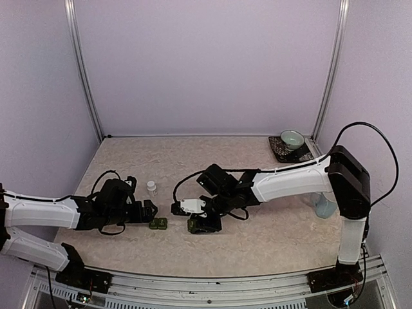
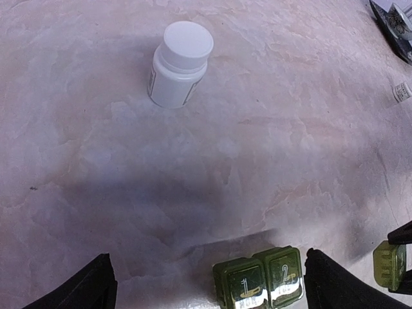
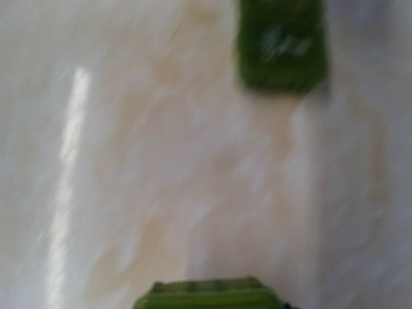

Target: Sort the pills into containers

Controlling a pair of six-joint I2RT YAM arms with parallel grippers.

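Two green numbered pill boxes (image 1: 158, 223), marked 1 and 2 in the left wrist view (image 2: 257, 280), sit side by side on the table. Above them stands a white pill bottle (image 2: 177, 77). My left gripper (image 1: 145, 211) hangs open just left of and above the boxes. My right gripper (image 1: 201, 224) is shut on another green pill box (image 2: 386, 264), to the right of the pair. In the blurred right wrist view that held box (image 3: 206, 297) shows at the bottom edge and a green box (image 3: 280, 51) on the table at the top.
A dark patterned tray (image 1: 280, 148) with a pale green bowl (image 1: 292, 138) is at the back right. A light blue container (image 1: 326, 206) stands at the right side. A small white item (image 2: 402, 92) lies further right of the bottle. The back middle is clear.
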